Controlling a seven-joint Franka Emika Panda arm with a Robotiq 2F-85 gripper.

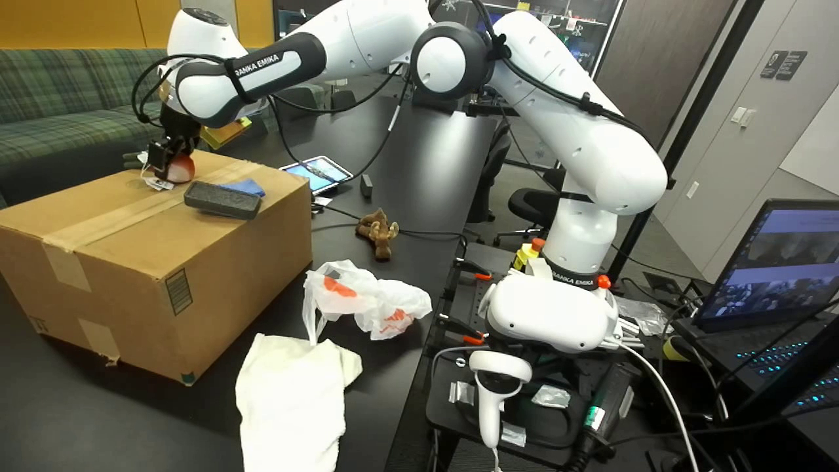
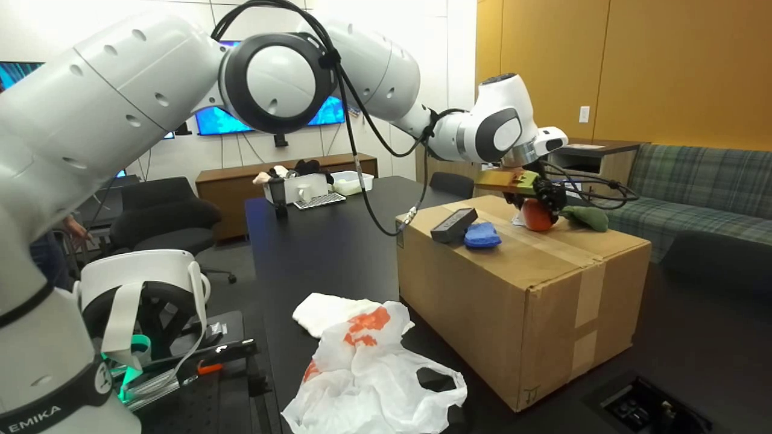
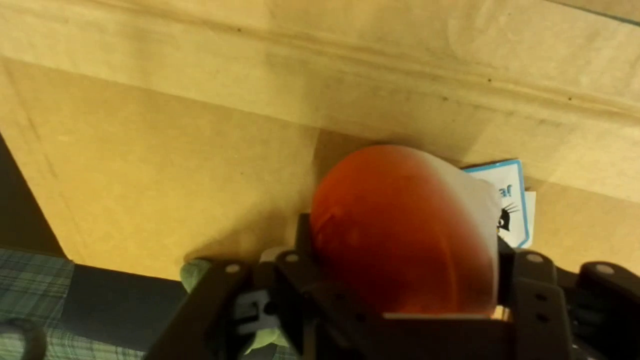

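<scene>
A round red-orange plush (image 3: 384, 234) with a pale side and a paper tag (image 3: 507, 201) sits on top of the cardboard box (image 2: 463, 311). My gripper reaches down around it, a dark finger on either side. The fingers (image 3: 304, 234) appear close against the plush, but whether they grip it firmly cannot be told. In exterior view 1 the same plush (image 1: 181, 168) shows under the gripper, at or very near the box top. Its lower part is hidden in the wrist view.
On the box, a dark grey eraser-like block (image 1: 222, 200) and a blue cloth (image 2: 482, 235) lie near one edge, and a green item (image 2: 587, 217) lies beside the gripper. A white plastic bag (image 1: 366, 299), a white towel (image 1: 291, 401) and a brown plush (image 1: 379, 233) are on the table.
</scene>
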